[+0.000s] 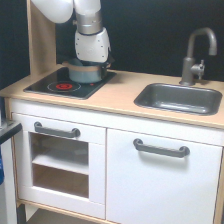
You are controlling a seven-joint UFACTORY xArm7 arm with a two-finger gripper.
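Note:
A blue-grey pot (82, 74) is over the back part of the black stovetop (58, 88), on the left of the toy kitchen. White and grey, the arm reaches down from the top edge, and its gripper (97, 68) is at the pot's upper right side. The dark fingers are small and blend into the dark background. Whether they are closed on the pot's rim, or only beside it, cannot be made out. Also unclear is whether the pot's base touches the stovetop.
A metal sink (180, 98) with a tall grey faucet (192, 62) is at the right. Bare wooden counter (122, 92) lies between stove and sink. Below are a cabinet door (160, 175) and an oven compartment (62, 165), both closed.

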